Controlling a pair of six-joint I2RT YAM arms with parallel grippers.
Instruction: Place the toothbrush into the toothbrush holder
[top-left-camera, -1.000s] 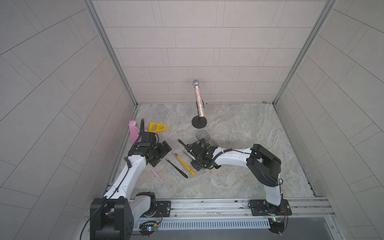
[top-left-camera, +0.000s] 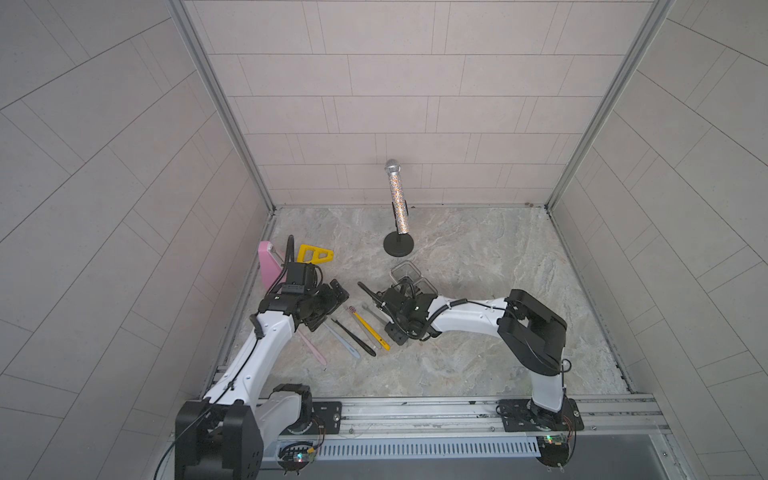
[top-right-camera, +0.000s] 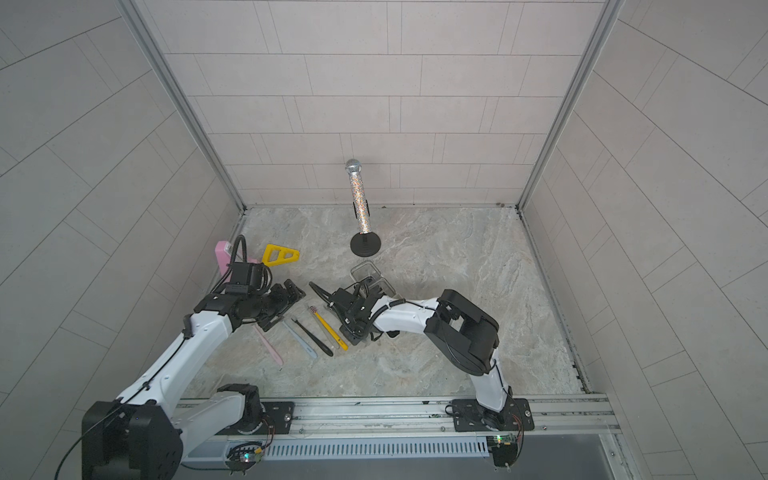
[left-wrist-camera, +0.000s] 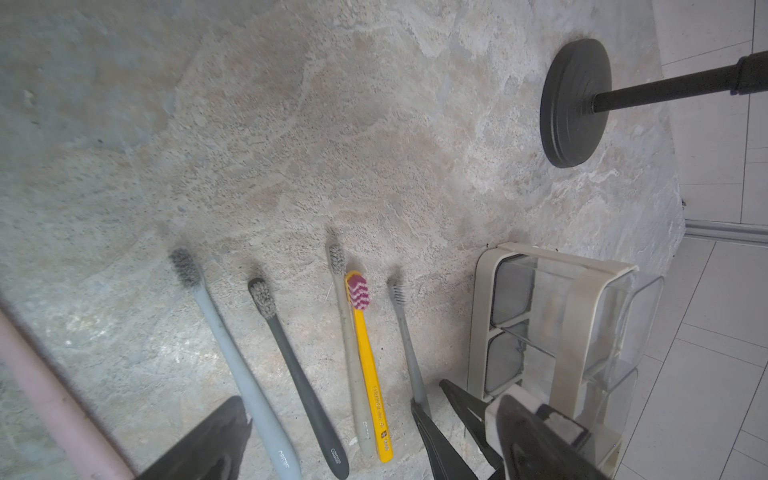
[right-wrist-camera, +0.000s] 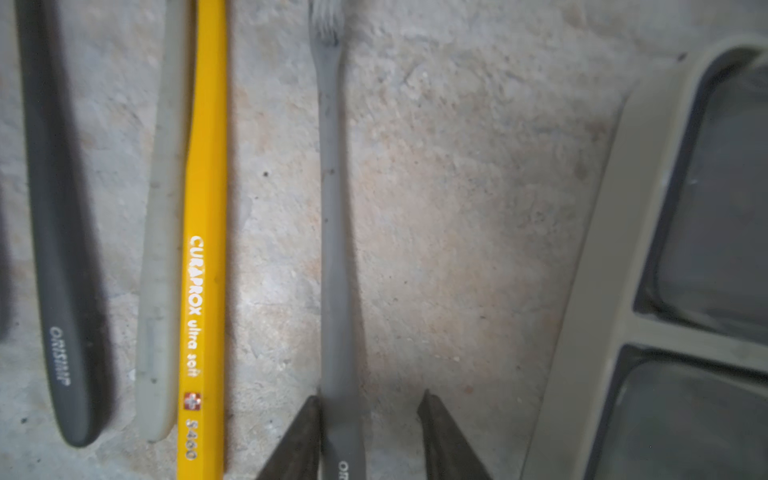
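A slim grey toothbrush (right-wrist-camera: 331, 232) lies on the stone surface, its lower handle between the parted fingers of my right gripper. The handle is close to the left finger; a gap shows on the other side. Right of it stands the toothbrush holder (left-wrist-camera: 586, 320), a beige frame with clear compartments; no brush shows in the parts I see. My left gripper is open above other brushes: yellow (left-wrist-camera: 369, 376), pale grey (left-wrist-camera: 349, 360), black (left-wrist-camera: 300, 380) and light blue (left-wrist-camera: 232, 352). A pink brush (left-wrist-camera: 60, 392) lies farther left.
A microphone stand with a round black base (top-left-camera: 398, 245) rises behind the holder. At the back left are a yellow frame-like object (top-left-camera: 315, 254) and a pink object (top-left-camera: 268, 265). The right side of the table (top-left-camera: 512, 248) is bare.
My left arm has shifted slightly right. The toothbrushes look unmoved.
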